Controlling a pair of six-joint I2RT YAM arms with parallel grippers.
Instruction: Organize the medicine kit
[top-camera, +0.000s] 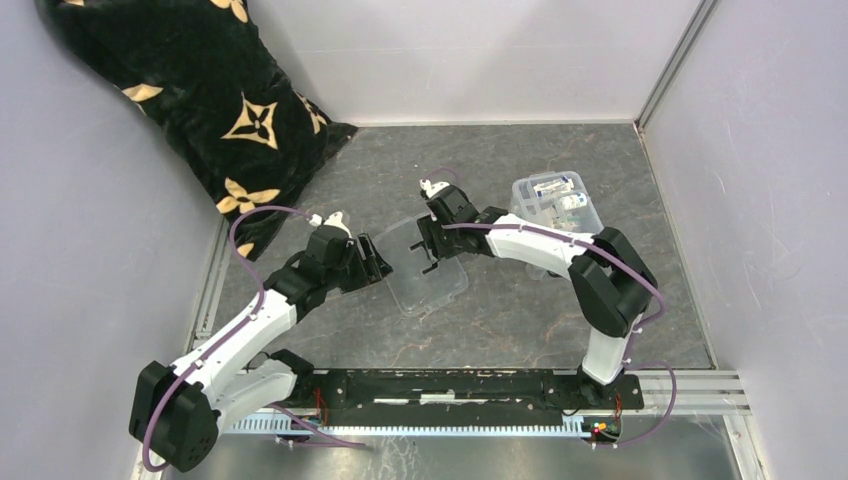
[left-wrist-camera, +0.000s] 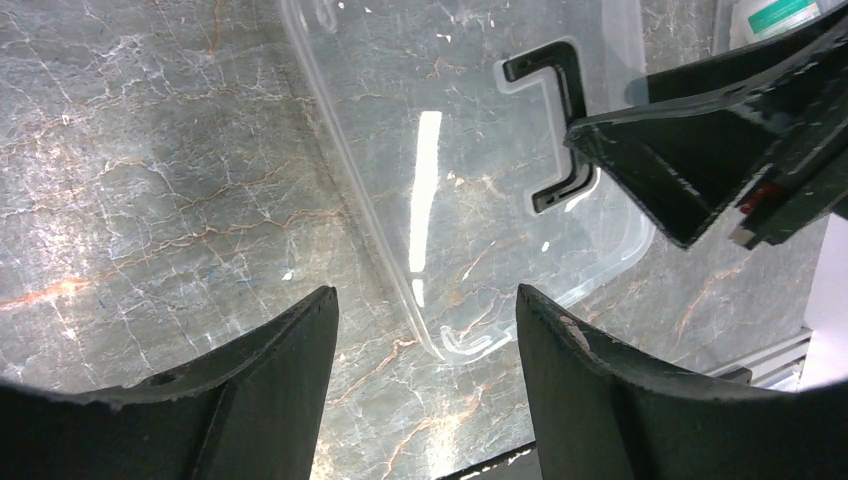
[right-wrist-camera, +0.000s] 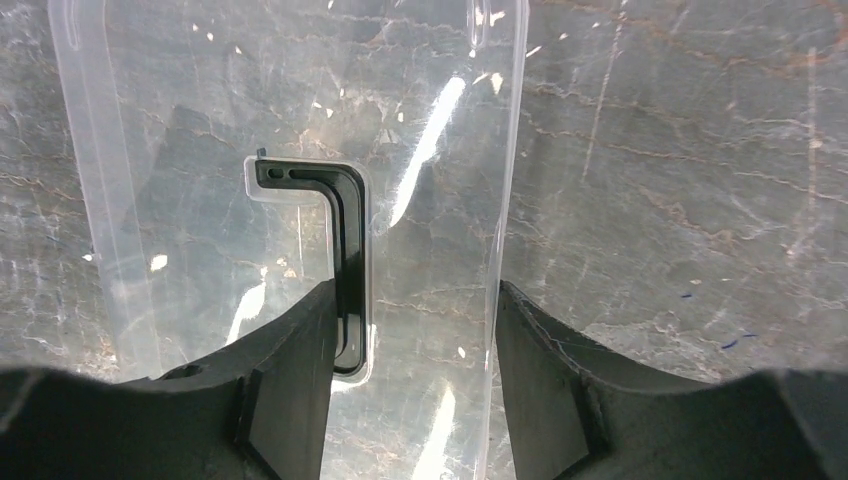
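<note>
A clear plastic lid (top-camera: 425, 295) with a black handle (right-wrist-camera: 349, 240) lies in the middle of the table. My right gripper (top-camera: 430, 237) is over the lid; in the right wrist view one finger is at the handle and the other at the lid's side rim, and whether it grips is unclear. My left gripper (top-camera: 375, 255) is just left of the lid, its fingertips apart in the left wrist view (left-wrist-camera: 427, 294), with the lid beyond them; whether anything is between them is hard to tell. The clear medicine box (top-camera: 550, 200), holding white tubes and packs, sits at the right, partly behind my right arm.
A dark patterned cushion (top-camera: 240, 130) fills the back left corner. Walls bound the table on the left, back and right. Bare table (top-camera: 440, 160) shows behind the lid and in front of it.
</note>
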